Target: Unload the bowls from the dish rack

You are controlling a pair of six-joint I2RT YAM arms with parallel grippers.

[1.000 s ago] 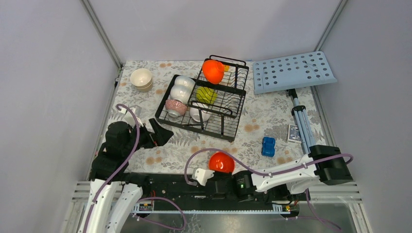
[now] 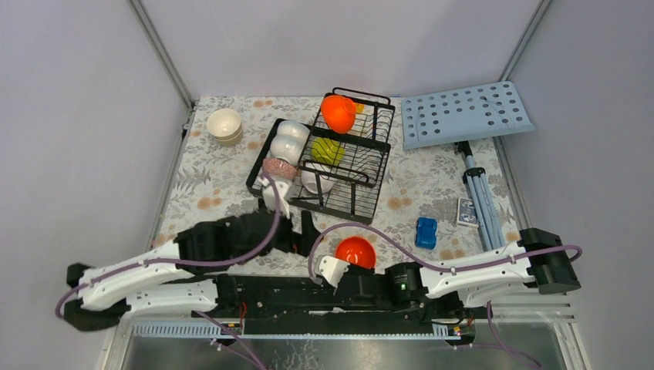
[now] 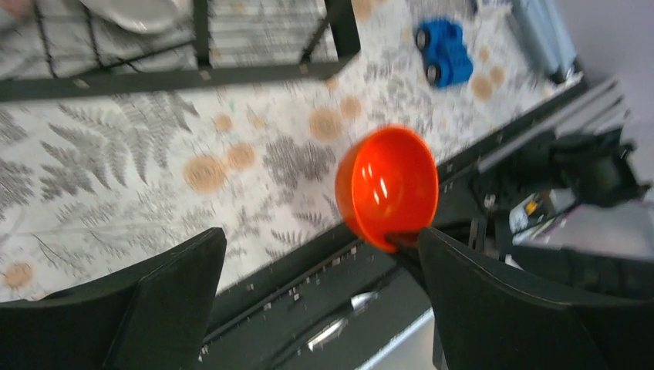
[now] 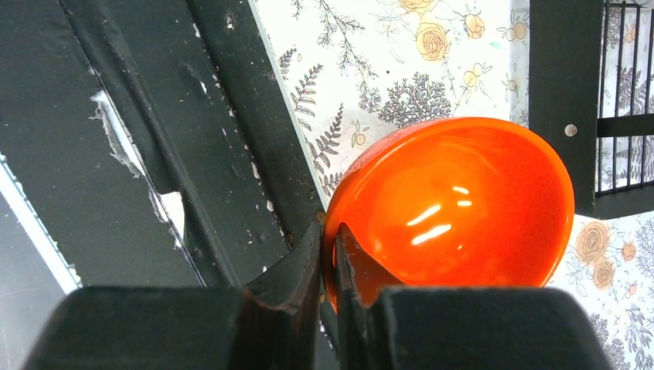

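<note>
An orange-red bowl [image 2: 355,252] is at the table's front edge, its opening facing up in the top view. My right gripper is shut on this bowl's rim, with one finger inside and one outside. My left gripper is open with nothing between its fingers; the bowl [image 3: 389,185] shows beyond its right finger. The black dish rack [image 2: 339,204] holds white bowls [image 2: 286,146], a pink bowl [image 2: 278,167] partly behind the left arm, a white bowl [image 2: 316,182], a yellow-green bowl [image 2: 327,152] and an orange bowl [image 2: 338,114] on the upper tier.
Cream bowls [image 2: 224,125] stand stacked at the back left. To the right lie a blue toy car [image 2: 426,232], a small boxed item [image 2: 466,212] and a folded stand [image 2: 482,200] below a perforated grey panel [image 2: 466,116]. Left of the rack, the tablecloth is clear except for the stacked cream bowls.
My left arm has swung right, from the left side of the table to near the orange-red bowl. The right gripper has risen slightly, the bowl moving with it.
</note>
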